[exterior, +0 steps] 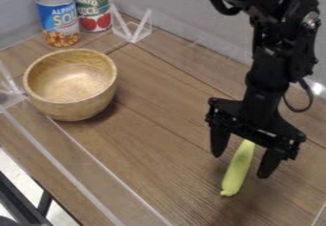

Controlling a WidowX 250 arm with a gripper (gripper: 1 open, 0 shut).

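A light green, elongated object [234, 178] lies on the wooden table at the right front. The black gripper [242, 152] hangs over its upper part, open, with one finger on each side of it; whether the fingers touch it is hard to tell.
A wooden bowl [71, 100] sits at the left. At the back left stand an Alphabet soup can [59, 18] and a red can [93, 6], beside a white wire-like object [132, 28]. The middle of the table [152, 115] is clear. A wall runs along the back.
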